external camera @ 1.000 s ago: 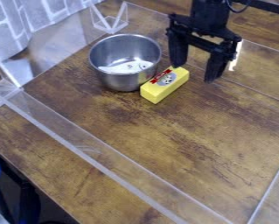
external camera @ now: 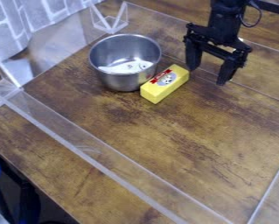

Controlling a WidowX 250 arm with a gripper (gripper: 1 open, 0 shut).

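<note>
A black gripper [external camera: 216,54] hangs at the upper right, open, its fingers spread just above the wooden table [external camera: 129,166]. A steel pot [external camera: 114,57] with something white inside sits at upper centre-left. A yellow box [external camera: 163,87] with a red and white label lies against the pot's lower right, left of and below the gripper, apart from it.
Clear plastic walls [external camera: 72,149] run along the left side. The lower middle and right of the table are bare. Translucent sheeting hangs at the top left.
The gripper has moved down and to the right, toward the table. The pot and box look unmoved.
</note>
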